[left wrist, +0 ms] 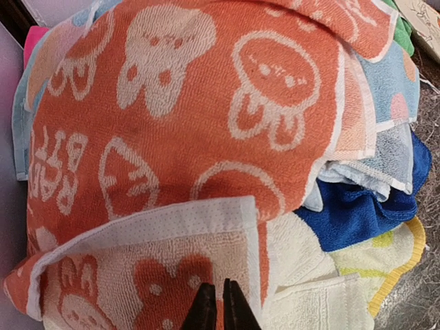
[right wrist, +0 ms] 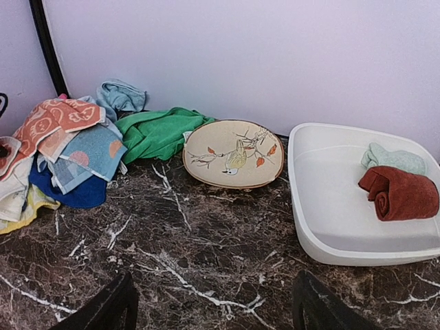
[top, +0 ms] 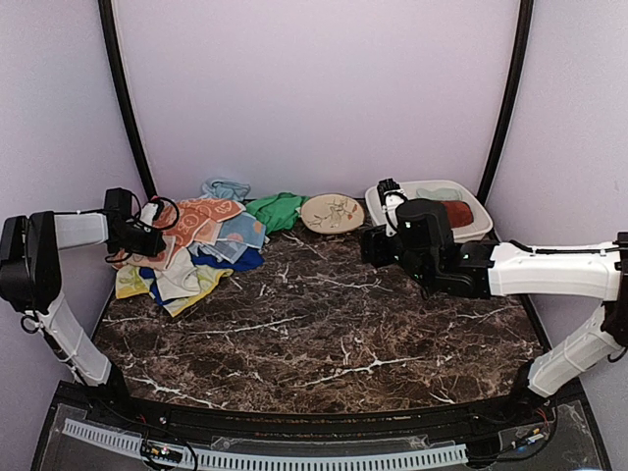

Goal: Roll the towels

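Note:
A loose heap of towels lies at the left back: an orange bunny-print towel, a blue towel, a yellow-edged one, a green one. My left gripper is down on the orange towel, its fingertips shut at a folded flap; how much cloth is between them is hidden. My right gripper hangs over the marble table, fingers apart, nothing between them. A rolled dark red towel and a pale green one lie in the white tray.
An oval plate with a bird design lies at the back between heap and tray. The middle and front of the table are clear. Walls close in on the sides and back.

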